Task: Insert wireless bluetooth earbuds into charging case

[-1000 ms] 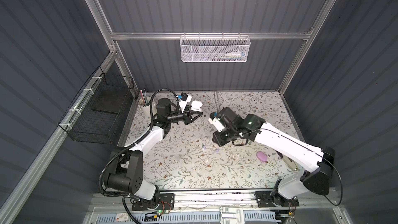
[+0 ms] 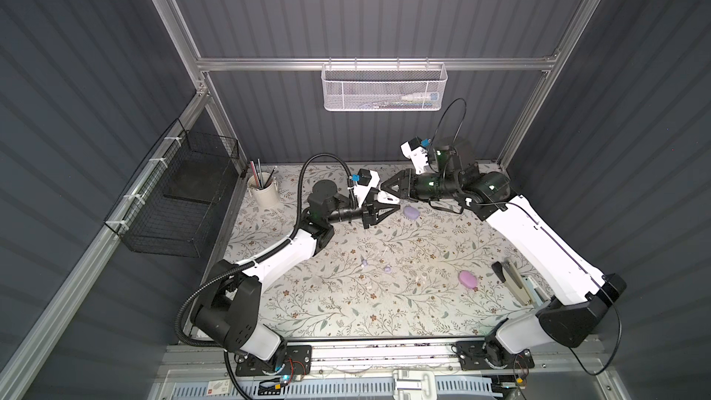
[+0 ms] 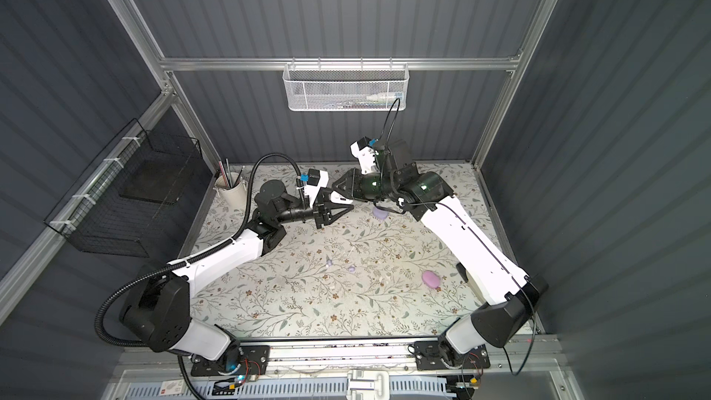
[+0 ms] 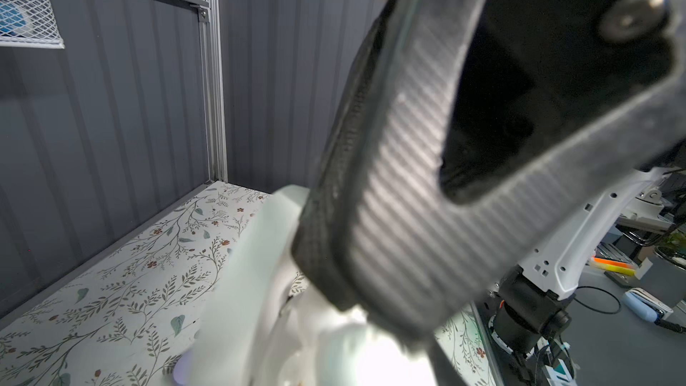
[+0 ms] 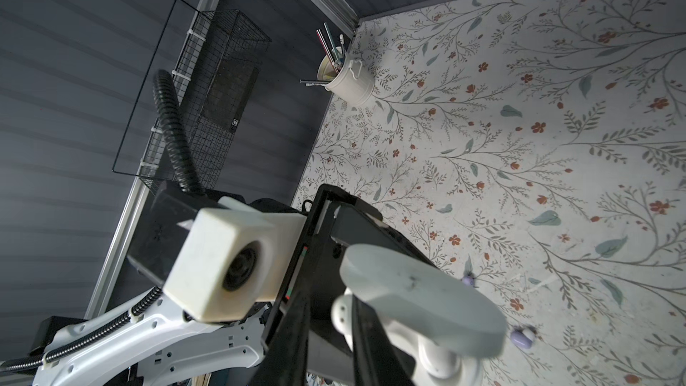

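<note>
A white charging case [image 2: 386, 197] is held up over the table, lid raised, with my left gripper [image 2: 394, 210] shut on it. In the right wrist view its pale lid [image 5: 425, 300] stands open, and a white rounded earbud [image 5: 437, 359] shows beneath. My right gripper [image 2: 394, 187] is right at the case, fingers close together. A small white earbud [image 5: 343, 314] appears at its fingertips, partly hidden behind them. In the left wrist view, a right-gripper finger [image 4: 407, 243] covers much of the case [image 4: 246, 300], so the contact there is blurred and hidden.
Two small purple pieces [image 2: 363, 261] lie mid-table. A purple oval case [image 2: 410, 212] sits on the table below the grippers, a pink one [image 2: 467, 279] front right. A pen cup [image 2: 265, 191] stands back left; flat tools [image 2: 518, 285] lie right. The table's front is mostly clear.
My left gripper has carried the case to the right. The right gripper has moved up and back from the table's middle and now meets the case.
</note>
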